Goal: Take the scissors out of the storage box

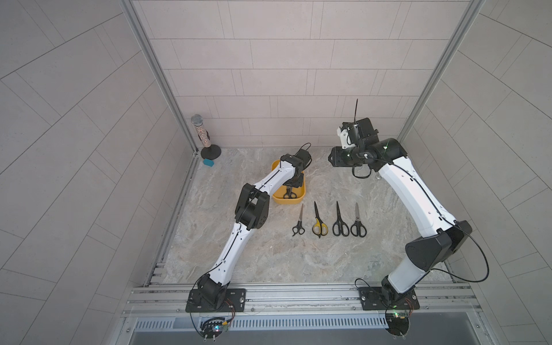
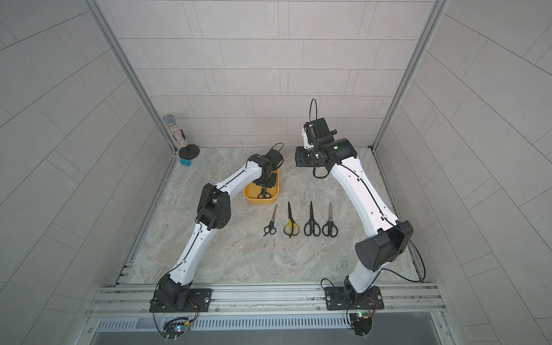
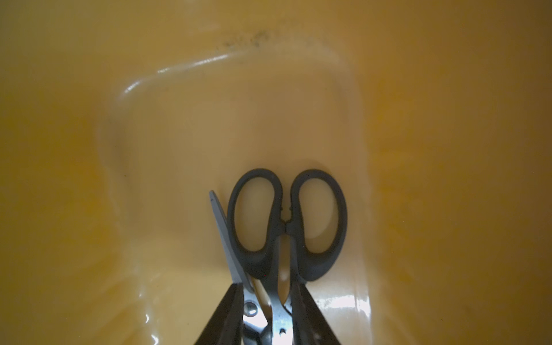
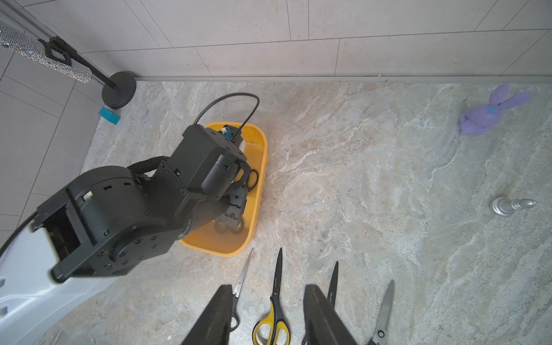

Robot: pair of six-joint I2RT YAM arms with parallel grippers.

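The yellow storage box [image 1: 287, 201] stands at mid-table, with my left gripper reaching down into it. On the box floor, in the left wrist view, lie dark-handled scissors [image 3: 343, 212], finger loops pointing away from the gripper. Beside them, a second pair [image 3: 227, 244] lies the opposite way, its blade tip against the left loop. My left fingers stand apart over both pivots; whether they touch either pair cannot be told. The lower ends of both pairs are hidden. My right gripper is open and empty, held above the table right of the box.
Several scissors lie in a row in front of the box, among them a yellow-and-black pair [image 1: 319, 227]. A purple rabbit figure [image 4: 481, 119] and a silver piece [image 4: 506, 205] are at the right. A stand [image 1: 211, 151] and blue block [image 1: 208, 162] occupy the back left.
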